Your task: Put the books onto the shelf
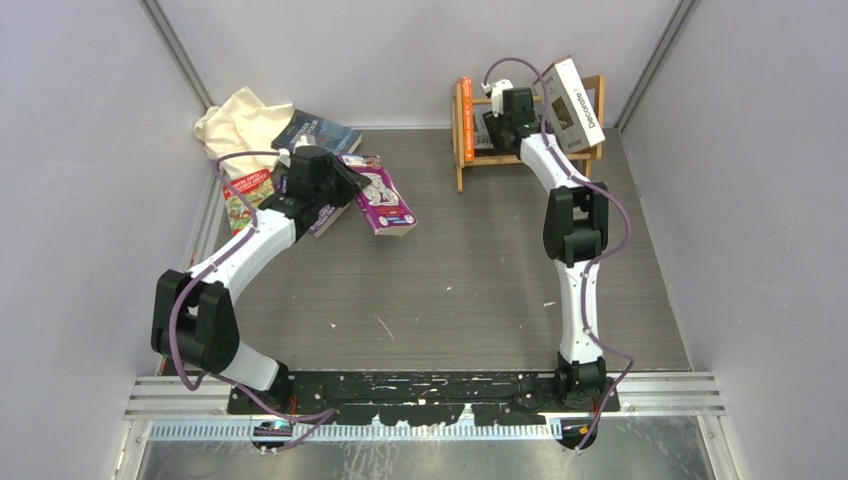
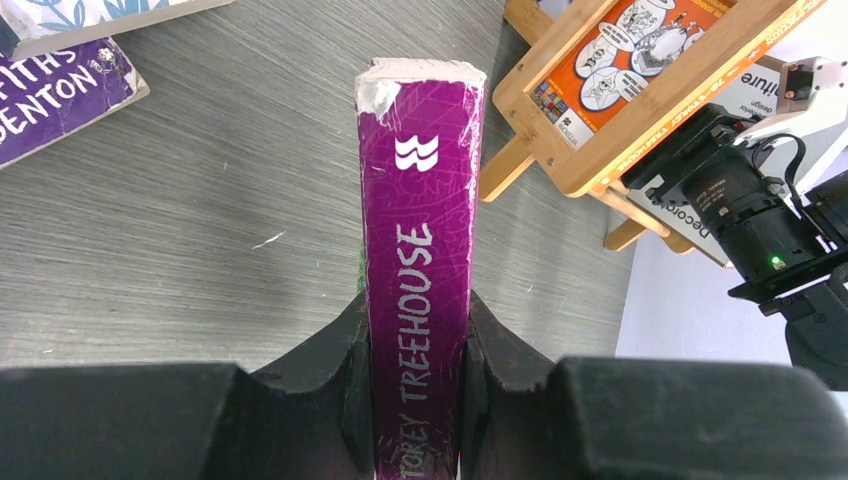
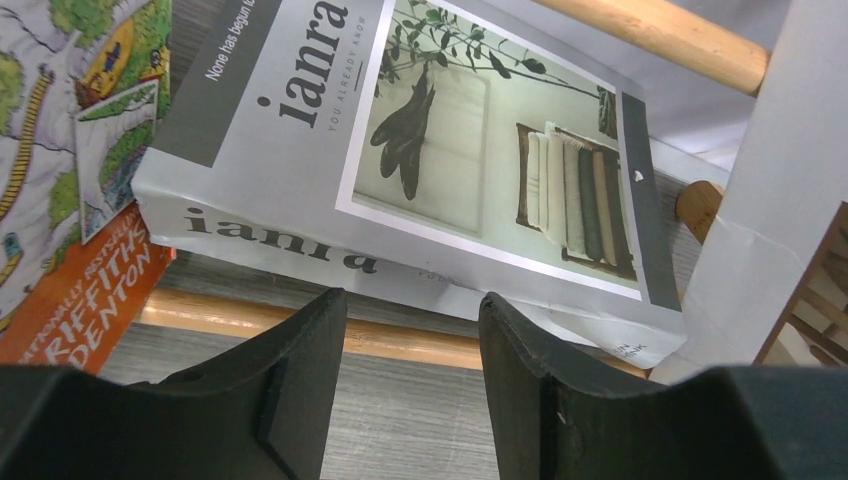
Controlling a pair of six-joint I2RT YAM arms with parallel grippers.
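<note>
Held in my left gripper is a purple Treehouse book (image 2: 420,220), its spine toward the camera and the fingers shut on both sides of it. In the top view the purple book (image 1: 385,203) hangs left of centre. My right gripper is open at the wooden rack (image 1: 459,150), nothing between its fingers. In front of those fingers lies a grey-white file box (image 3: 400,220), flat and slightly tilted in the rack. An orange book (image 1: 467,118) stands at the rack's left end; a white Decorate file box (image 1: 575,105) leans at its right end.
Left of the table lie a cream cloth bag (image 1: 243,125), a dark blue book (image 1: 325,132), a red-green book (image 1: 250,195) and another purple book (image 1: 326,218). The floor's middle and front are clear except for small scraps.
</note>
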